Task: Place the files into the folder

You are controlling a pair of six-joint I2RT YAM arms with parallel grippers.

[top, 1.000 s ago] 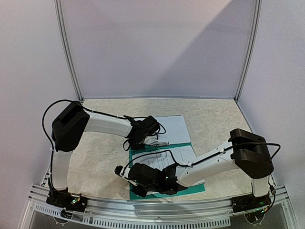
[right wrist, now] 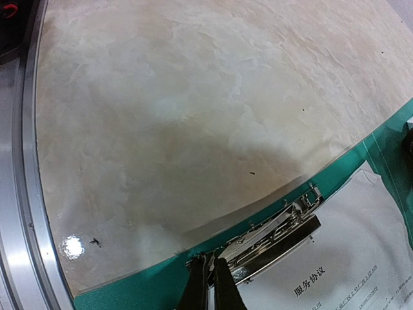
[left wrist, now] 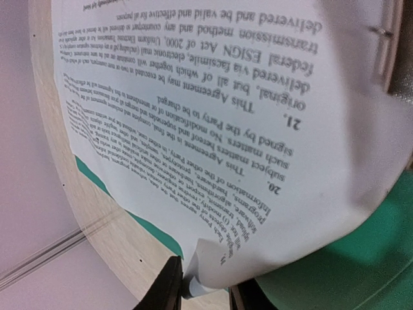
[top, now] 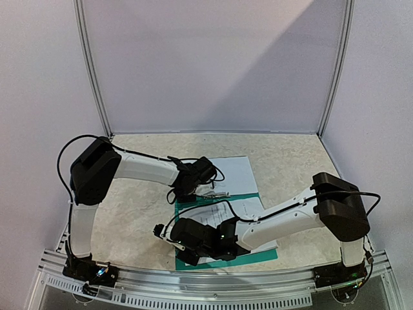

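Observation:
A green folder (top: 226, 263) lies open on the table, its two metal clips on opposite flaps. White printed sheets (top: 248, 210) rest on it. In the left wrist view, a sheet (left wrist: 193, 129) bulges up and its near corner curls between the parted fingers of my left gripper. That gripper is part open; whether both fingers touch the paper cannot be told. My right gripper is shut at the near end of a metal clip (right wrist: 274, 239), fingertips close against it. A titled page (right wrist: 316, 284) lies beside this clip.
Bare marbled table (right wrist: 161, 129) spreads around the folder. A metal rail (top: 219, 278) runs along the front edge. Both arms reach over the folder close to each other, hiding much of it in the top view.
The right arm has shifted very slightly towards the back left over the last second. The left arm and the folder look unmoved.

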